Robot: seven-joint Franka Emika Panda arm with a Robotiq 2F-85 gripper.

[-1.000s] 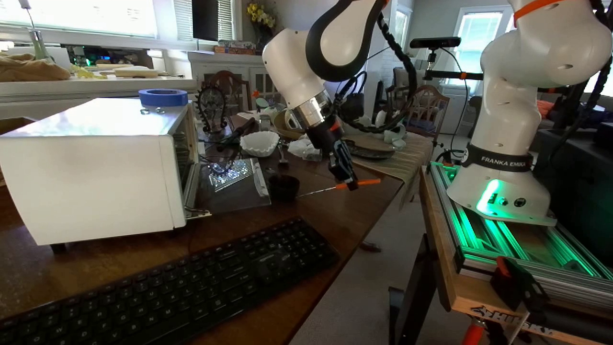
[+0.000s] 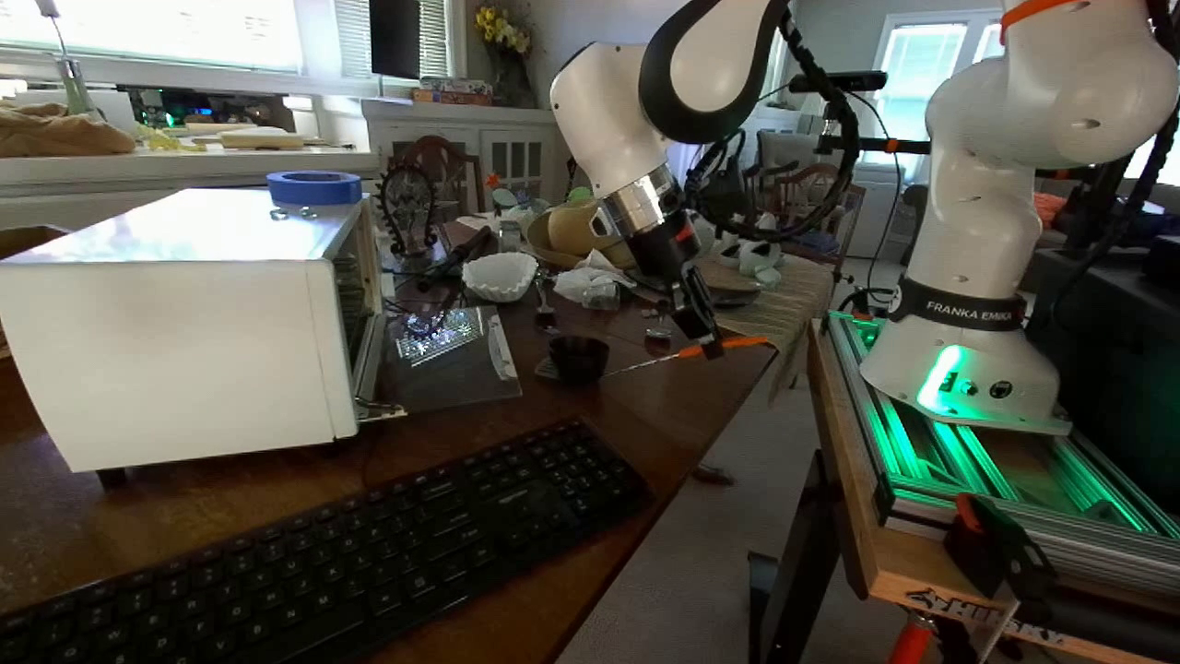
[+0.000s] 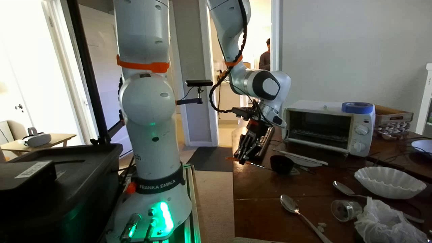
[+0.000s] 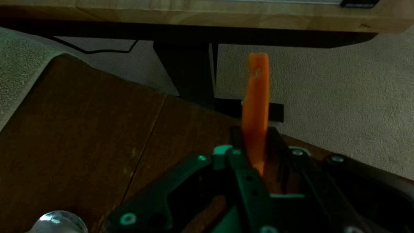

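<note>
My gripper [image 2: 705, 345] is shut on the orange handle [image 2: 747, 344] of a long tool, just above the table near its right edge. The tool's thin metal shaft [image 2: 639, 366] runs left to a small black cup [image 2: 580, 360]; whether its tip is inside or against the cup cannot be told. In exterior view 2 the cup [image 3: 282, 164] appears upright on the table, with the gripper [image 3: 242, 155] beside it. The wrist view shows the handle [image 4: 256, 108] sticking out between my fingertips; the cup is out of sight there.
A black keyboard [image 2: 365, 542] lies at the front, and a white toaster oven [image 2: 177, 354] stands left with its door open. Spoons [image 3: 290, 204], a white scalloped bowl [image 3: 388, 182] and a clear glass [image 3: 345, 210] are on the table. The table edge is close to the gripper.
In exterior view 1 the gripper and the orange-handled tool have moved right, towards the table edge. The black cup has shifted right as well, by a similar amount.
</note>
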